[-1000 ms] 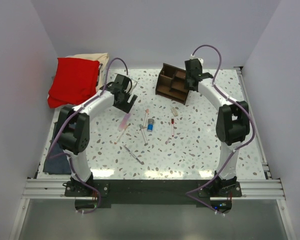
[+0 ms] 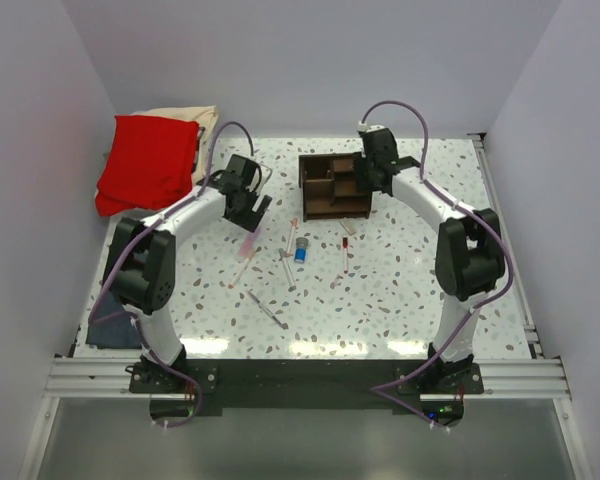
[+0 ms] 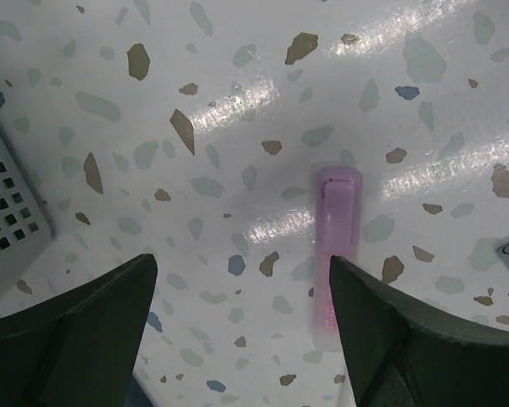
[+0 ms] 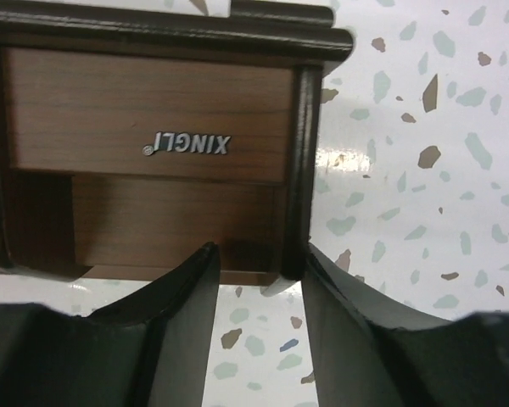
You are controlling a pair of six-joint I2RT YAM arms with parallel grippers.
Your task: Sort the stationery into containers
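The dark wooden organizer (image 2: 320,200) stands at the back centre. My right gripper is at its right end, fingertips at the corner post; whether they grip it is unclear. My left gripper is open over the table, above a pink translucent case (image 3: 338,220). A blue bottle (image 2: 300,254), a red-capped pen (image 2: 345,258), a small pale item (image 2: 347,227) and several pens, such as a silver one (image 2: 268,309), lie spread across the middle.
A red cloth (image 2: 135,160) and beige items sit at the back left, a dark pad (image 2: 115,335) at the front left. The front and right of the table (image 2: 450,330) are largely clear.
The organizer has turned from tilted to square with the table and shifted left and toward the front, with my right gripper moving alongside it. The left arm has barely moved.
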